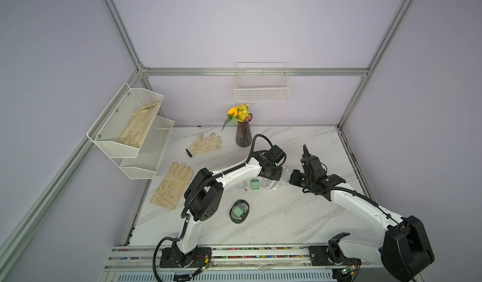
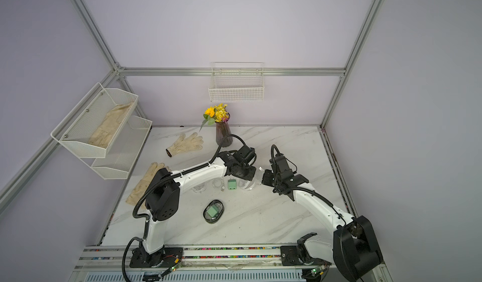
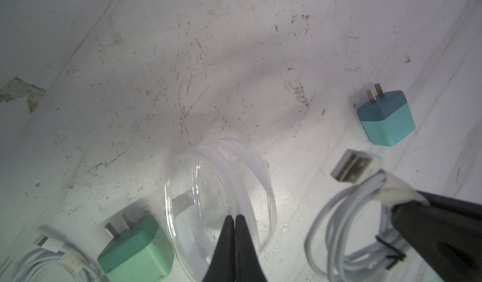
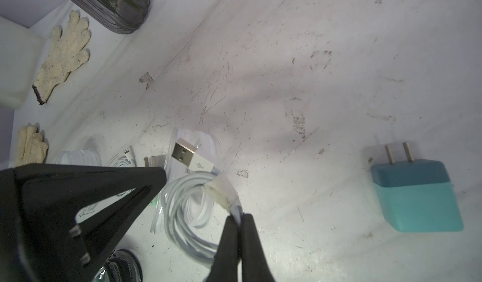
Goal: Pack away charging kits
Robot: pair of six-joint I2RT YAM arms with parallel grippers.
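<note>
A coiled white USB cable [image 4: 183, 206] is pinched at its pale wrap by my right gripper, its metal plug pointing up. My left gripper is shut at the rim of a clear plastic case [image 3: 175, 181], which stands with its rounded opening showing. In the left wrist view, the cable hangs just right of the case, apart from it. Left of the case lies a green charger [image 3: 140, 254], with another coiled cable [image 3: 55, 262] beside it. A teal charger [image 3: 386, 119] rests on the table beyond the right gripper.
A black-rimmed oval case [image 1: 239, 211] with a green charger inside lies in front. Gloves [image 1: 172, 185] lie at the left, a flower vase [image 1: 243, 134] at the back. White wire baskets [image 1: 131, 131] hang on the left. The table's front right is clear.
</note>
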